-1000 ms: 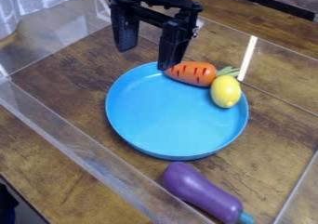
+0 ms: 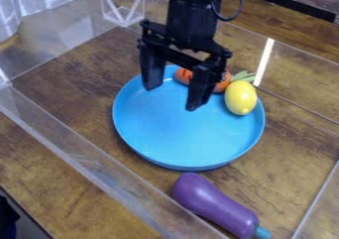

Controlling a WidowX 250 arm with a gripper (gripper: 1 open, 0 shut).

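My black gripper (image 2: 179,69) hangs over the back of a blue plate (image 2: 172,129), its fingers standing apart with nothing visible between them. Partly hidden behind the right finger is an orange carrot (image 2: 227,80) with a green top. A yellow lemon-like object (image 2: 241,98) sits at the plate's right rim, just right of the gripper. A purple eggplant-like toy (image 2: 213,204) with a teal end lies at the front right, off the plate.
The wooden table (image 2: 73,104) is clear on the left and right of the plate. Transparent walls or strips run along the left and right edges.
My gripper has moved down in the view, toward the front and over the plate, now covering much of the carrot. The objects appear unmoved.
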